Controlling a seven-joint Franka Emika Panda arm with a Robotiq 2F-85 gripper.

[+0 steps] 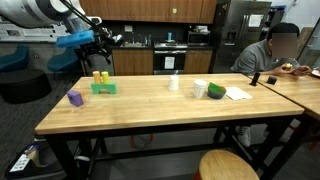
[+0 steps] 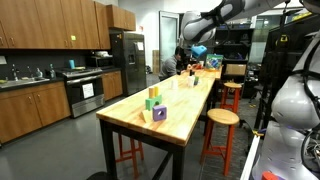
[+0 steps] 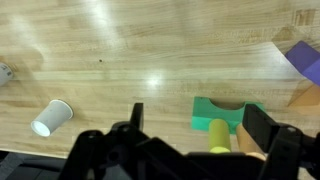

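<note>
High over the left end of the table, my gripper (image 1: pixel 104 48) hangs clear of everything. In the wrist view its two dark fingers (image 3: pixel 137 115) stand wide apart, with a green block, yellow and orange pieces, a purple block, white cups and tabletop seen below. That green block (image 1: pixel 104 88) rests on the table, and yellow and orange pieces (image 1: pixel 97 76) stand up at it. A purple block (image 1: pixel 75 98) lies closer to the table's left end; the wrist view shows part of it at the right edge.
A white cup (image 1: pixel 174 83) stands mid-table. Farther right are another white cup (image 1: pixel 200 88), a green bowl (image 1: pixel 216 91) and a white sheet (image 1: pixel 237 93). A person (image 1: pixel 275 50) sits at the far right. The front middle of the table (image 1: pixel 150 108) is bare.
</note>
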